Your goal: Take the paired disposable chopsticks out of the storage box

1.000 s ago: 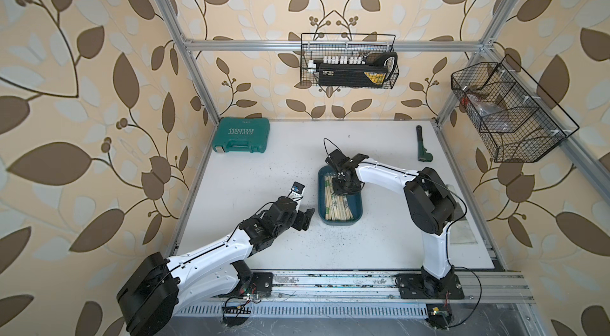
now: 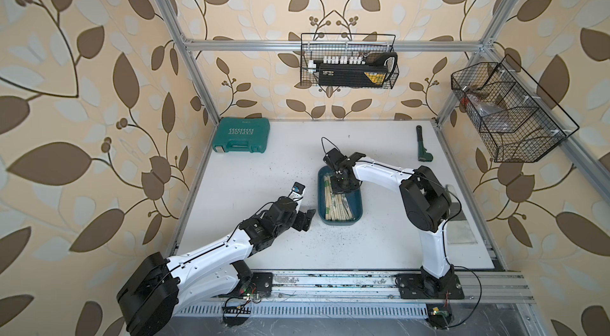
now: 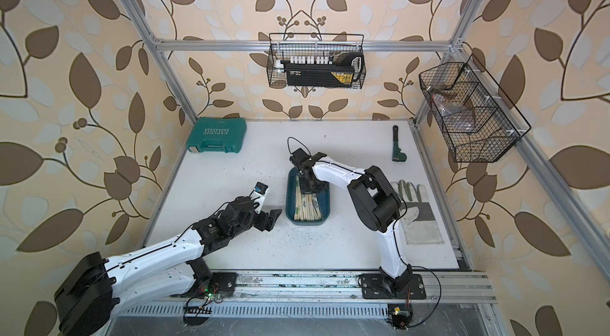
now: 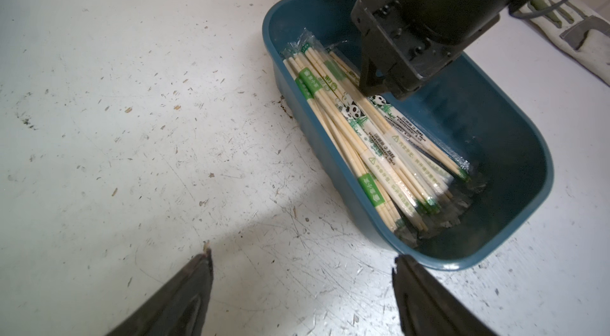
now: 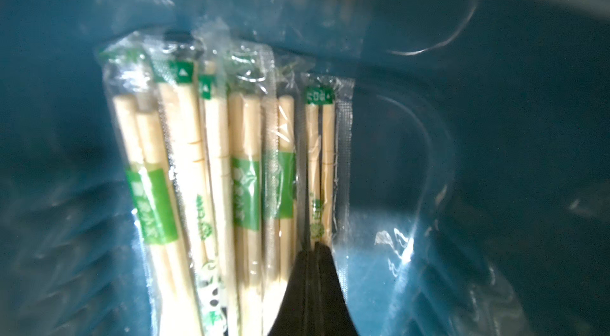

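Several plastic-wrapped chopstick pairs lie side by side in the blue storage box [image 4: 508, 209]. My right gripper is down inside the box, its fingers closed together with no gap and nothing between them. The rightmost packaged pair [image 5: 321, 164] runs up to and under those fingertips; its lower part is hidden behind them. Other wrapped pairs [image 5: 247, 190] lie to its left. From the left wrist view, the right gripper's fingertip shows below its black body, beside the packs [image 4: 375, 139]. My left gripper stands open and empty, short of the box's near wall.
A green case [image 2: 241, 135] sits at the back left and a dark green tool [image 2: 422, 145] at the back right. Work gloves [image 3: 419, 218] lie right of the right arm. Bare tabletop [image 2: 273, 164] surrounds the box on the left.
The right gripper shifted slightly within the box. In the top left view it sits a little further left than a second ago. Its fingers closed above the rightmost chopstick pair and missed it, leaving the pair lying in the storage box. The left arm looks still.
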